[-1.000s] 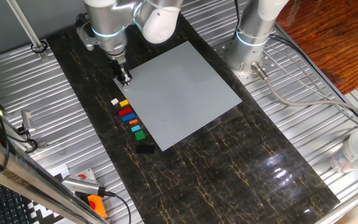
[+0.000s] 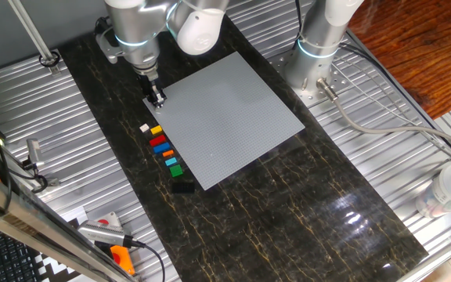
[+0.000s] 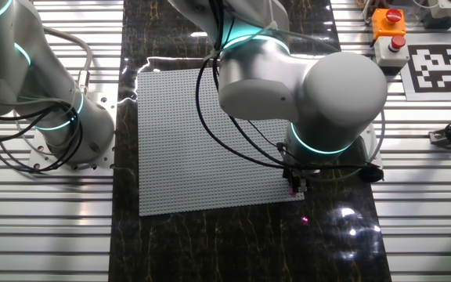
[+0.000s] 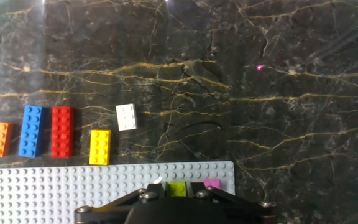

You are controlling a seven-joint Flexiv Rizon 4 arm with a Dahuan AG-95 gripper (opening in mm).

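Observation:
In the wrist view my gripper is shut on a yellow-green brick (image 4: 176, 188), over the near-corner edge of the grey studded baseplate (image 4: 73, 186). A pink brick (image 4: 212, 183) sits on the plate just right of the fingers, partly hidden by them. Exterior view 1 has the gripper (image 2: 159, 103) low at the plate's left corner; whether the held brick touches the studs cannot be told. Beside the plate lie white (image 4: 126, 117), yellow (image 4: 100, 147), red (image 4: 62, 132), blue (image 4: 31, 130) and orange (image 4: 3, 139) bricks.
The row goes on with cyan (image 2: 171, 162), green (image 2: 176, 170) and black (image 2: 183, 188) bricks. Most of the baseplate is bare. My own arm's base (image 2: 312, 66) stands beyond its far side. A pink light spot (image 4: 260, 67) shows on the dark tabletop.

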